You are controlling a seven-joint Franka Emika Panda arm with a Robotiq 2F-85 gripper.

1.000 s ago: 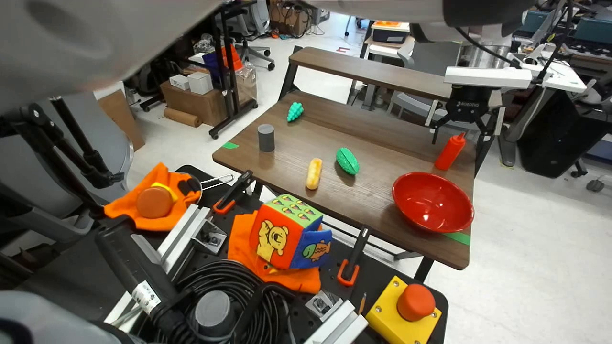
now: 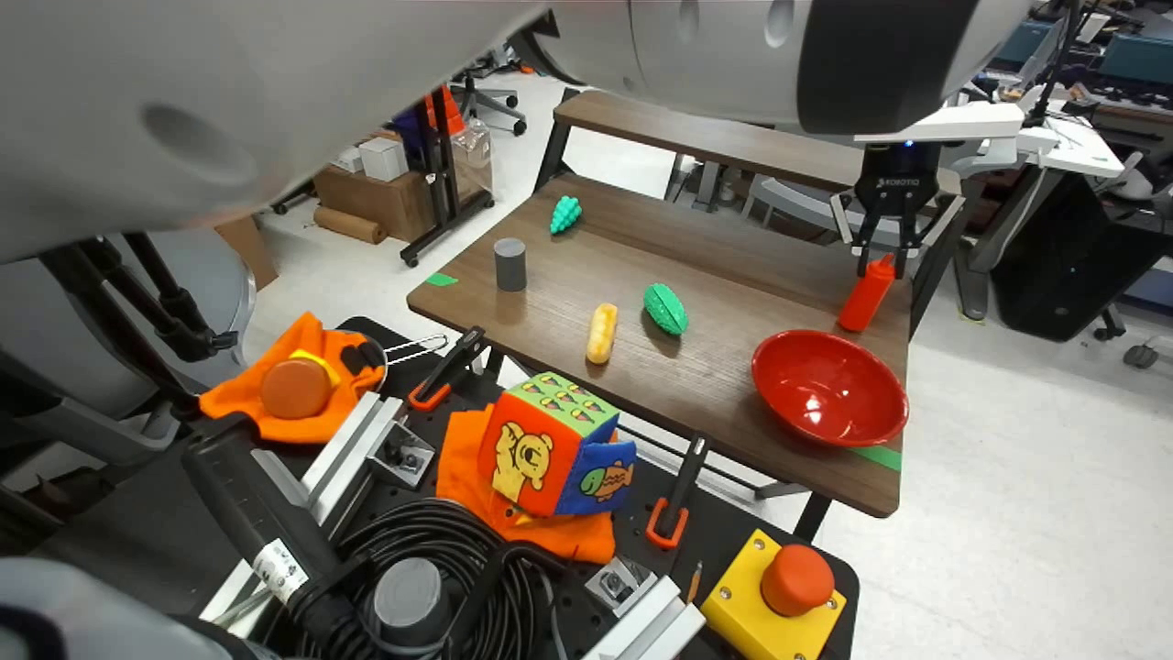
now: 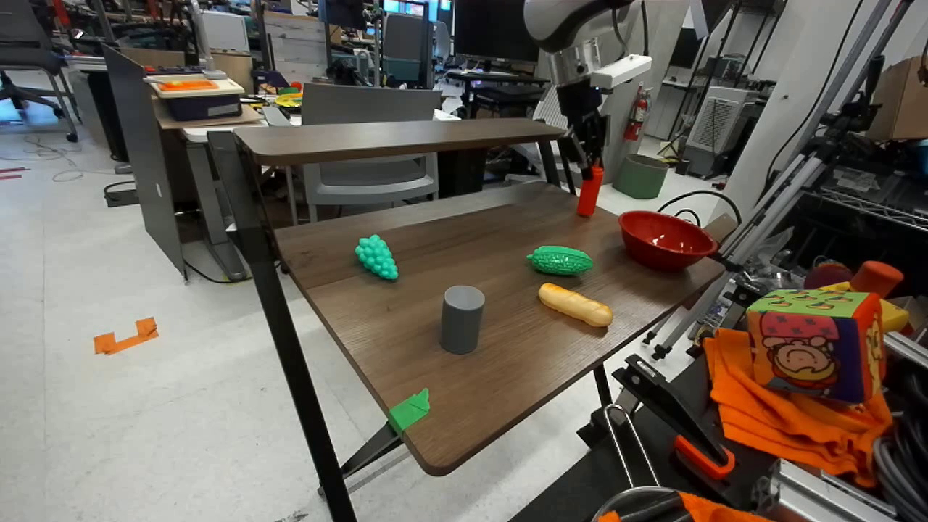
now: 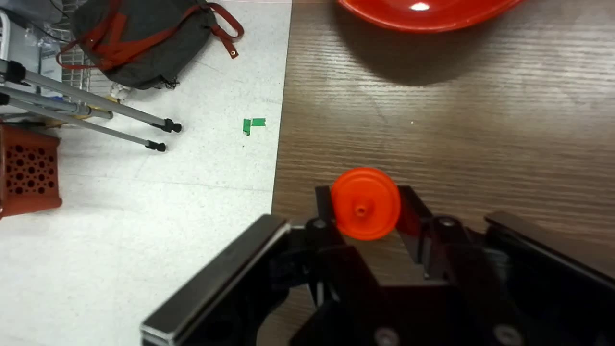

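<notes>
A slim red bottle (image 2: 868,297) stands at the far right corner of the table. My gripper is shut on its upper part, one finger on each side, as the wrist view shows from above. In the second exterior view the bottle (image 3: 589,191) hangs straight below the black gripper (image 3: 593,164); whether its base touches the table I cannot tell. A red bowl (image 2: 830,387) sits nearer the front on the same side, apart from the bottle.
On the table lie a green corn-like toy (image 3: 561,260), a yellow bread-like stick (image 3: 576,304) and a teal grape bunch (image 3: 376,257). A grey cylinder (image 3: 462,319) stands toward the left. A raised shelf (image 2: 704,130) runs along the back edge.
A second ago the gripper was open above and around the bottle. Its fingers have since closed on the bottle's top, and the bottle has shifted slightly.
</notes>
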